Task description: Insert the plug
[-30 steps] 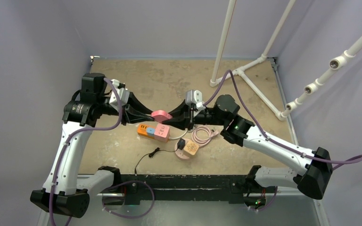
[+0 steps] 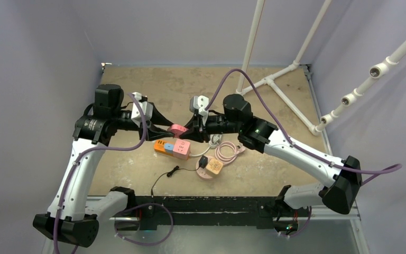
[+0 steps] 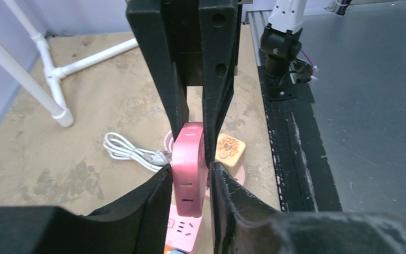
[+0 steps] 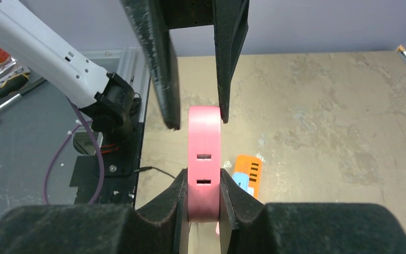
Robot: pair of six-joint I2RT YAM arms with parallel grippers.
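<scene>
A pink block with slots (image 2: pixel 177 129) hangs in the air between the two grippers. My right gripper is shut on it; in its wrist view the block stands upright between the fingertips. My left gripper (image 2: pixel 166 127) reaches toward the block from the other side, its fingers part open and apart at the block's end. In the left wrist view the block (image 3: pixel 188 169) is in front of those fingertips. Below lie a pink socket cube (image 2: pixel 181 150), an orange strip (image 2: pixel 162 145) with a blue piece, and a yellow cube (image 2: pixel 214 167) on a round pink base.
Coiled pink and white cables (image 2: pixel 227 154) and a black cable with a dark adapter (image 2: pixel 203 161) lie near the cubes. White pipe frames stand at the back right. The back and left of the board are mostly clear.
The right arm has shifted slightly up and left in the top view, and the pink block has moved slightly left. My left gripper's fingers are spread wider, and its wrist has shifted right.
</scene>
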